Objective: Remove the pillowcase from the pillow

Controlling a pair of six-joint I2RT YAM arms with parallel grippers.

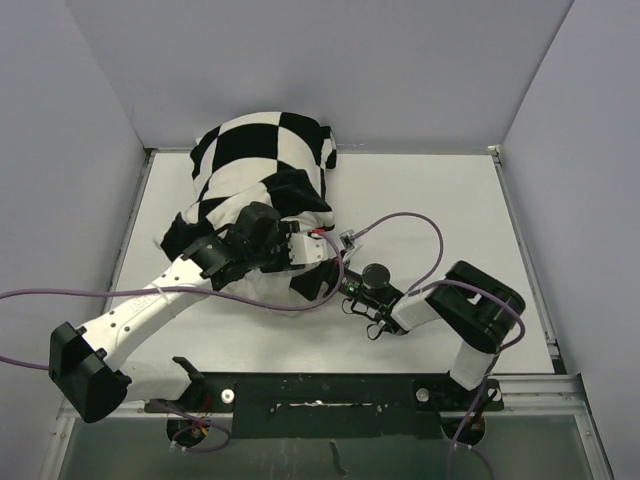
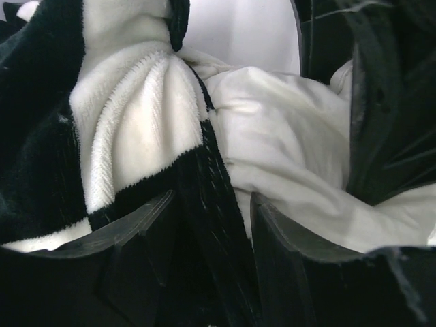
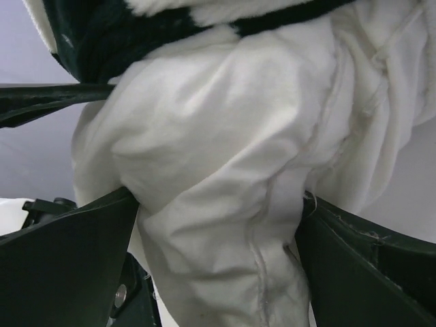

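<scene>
The pillow lies on the left of the table in a black-and-white checkered pillowcase [image 1: 262, 143], its white fabric [image 1: 270, 302] showing at the near end. The left wrist view shows the case's dark hem [image 2: 212, 170] running between the fingers of my left gripper, which stand part open over it; white cloth [image 2: 286, 122] lies just right of the hem. My right gripper is open, one finger on each side of a bunched fold of white fabric [image 3: 211, 143]. From above, the arms mostly cover both sets of fingertips.
White tabletop [image 1: 440, 190] is bare to the right and behind the right arm. Purple cables [image 1: 440, 250] loop over both arms. Grey walls close in the back and sides, and the two arms are close together at the pillow's near end.
</scene>
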